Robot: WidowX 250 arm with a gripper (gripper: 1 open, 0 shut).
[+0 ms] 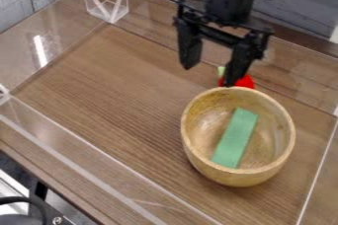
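Observation:
My gripper (211,51) hangs at the top centre, open, its dark fingers spread wide above and left of a red object (242,80) with a light green part, which it partly hides. Below that, a beige bowl (209,165) holds a green rectangular block (236,136).
A clear V-shaped plastic piece (106,4) stands at the top left. The left and middle of the wooden tabletop (99,101) are clear. A dark cable shows at the bottom left corner.

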